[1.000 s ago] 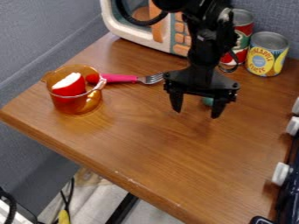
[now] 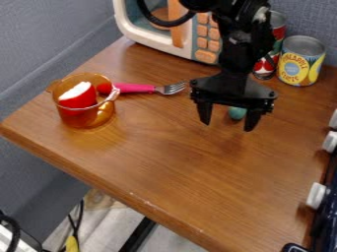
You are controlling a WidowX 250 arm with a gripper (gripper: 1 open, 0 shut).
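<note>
My black gripper [image 2: 228,118] hangs low over the wooden table with its two fingers apart, in front of a small teal object [image 2: 237,112] that is partly hidden behind it. An orange cup [image 2: 85,116] stands at the left with red-and-white pieces in it. A pink-handled fork [image 2: 140,88] lies beside the cup, tines toward the gripper.
A yellow can [image 2: 301,65] and red cans [image 2: 263,69] stand at the back right, next to a toy microwave [image 2: 171,30]. A black appliance with white knobs [image 2: 316,197] lines the right edge. The table's front middle [image 2: 184,187] is clear.
My gripper has shifted slightly to the right, still in front of the teal object. The other things look unchanged.
</note>
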